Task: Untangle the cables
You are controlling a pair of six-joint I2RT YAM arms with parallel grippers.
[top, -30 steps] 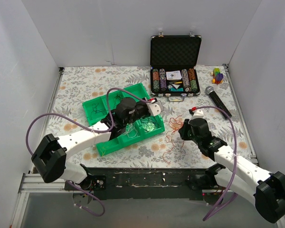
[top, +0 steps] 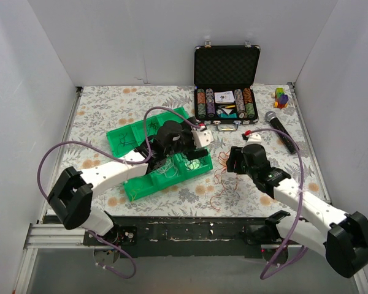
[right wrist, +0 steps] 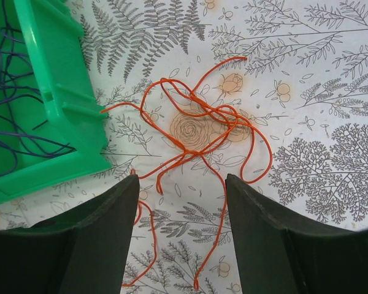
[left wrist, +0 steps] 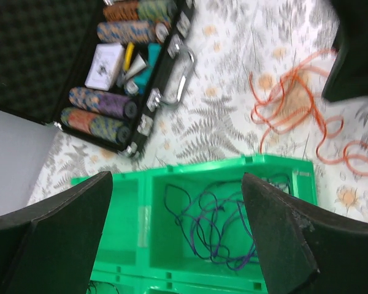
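Orange tangled cables (right wrist: 196, 113) lie on the patterned cloth right of the green organizer (top: 135, 190). Dark purple cables (left wrist: 214, 220) lie in its compartments, and pale ones (top: 167, 165) in another. My left gripper is over the organizer, fingers apart, nothing visible between them. My right gripper hangs above the orange cables, fingers apart; whether a strand beneath passes between the tips at table level or is touched cannot be told, but nothing is held visibly.
An open case of poker chips (top: 226, 73) stands at the back, with a microphone (top: 282, 131) and a small coloured toy (top: 280, 98) to its right. Walls enclose the sides and back.
My left gripper has shifted slightly over the organizer. My right gripper has moved a little left and up in the top view. The cables look unchanged.
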